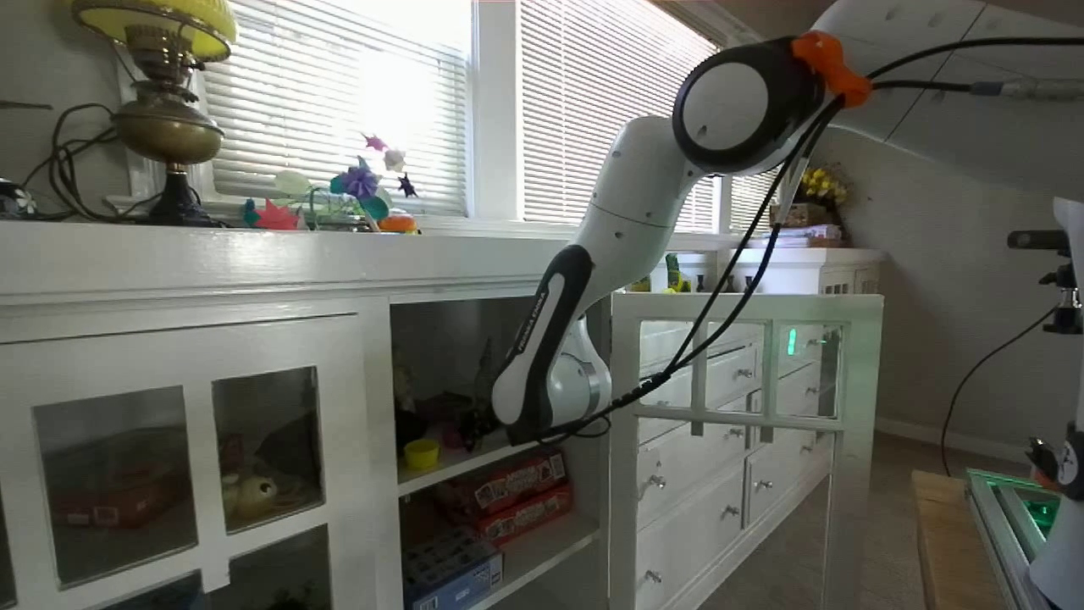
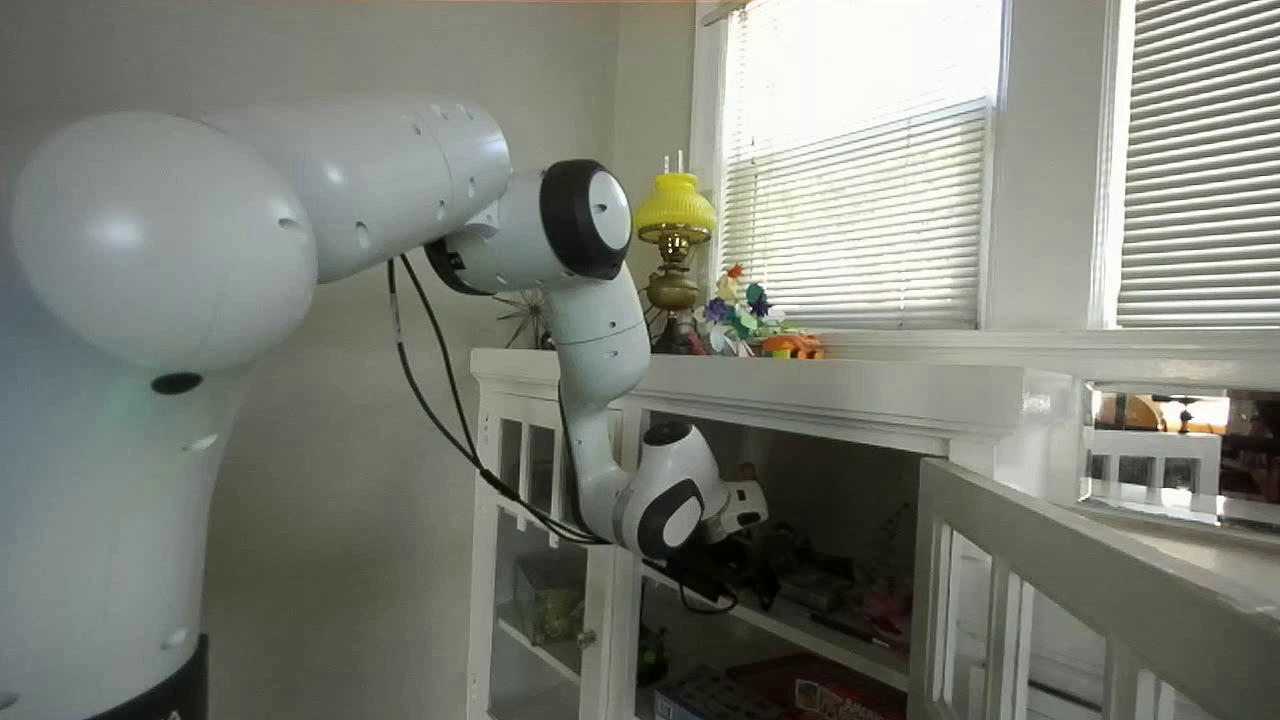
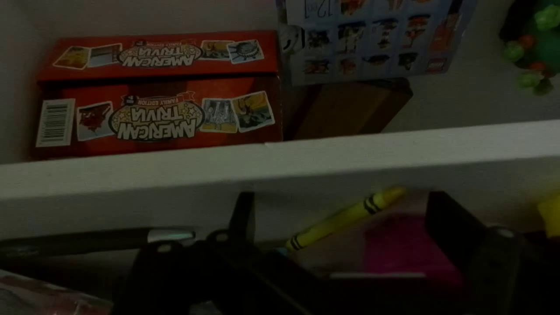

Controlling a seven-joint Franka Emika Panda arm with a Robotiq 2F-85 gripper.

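Observation:
Inside the open cabinet, my gripper is at the upper shelf, open, with one dark finger on each side of the wrist view. A yellow crayon (image 3: 336, 223) shows across the gap between the fingers; how far it is from them I cannot tell. Partly behind the right finger is a magenta cup (image 3: 401, 244). A yellow cup (image 1: 421, 453) stands on the shelf at the left of the opening in exterior view 1. In the wrist view, a dark pen (image 3: 105, 240) lies left of the gripper. Both fingers are too dark to make out contact.
The white shelf edge (image 3: 315, 157) crosses the wrist view. Red trivia boxes (image 3: 157, 113) and a blue box (image 3: 370, 44) sit on the lower shelf. The open glass-paned door (image 1: 859, 407) stands right of the opening in exterior view 1. A lamp (image 2: 674, 234) stands on the cabinet top.

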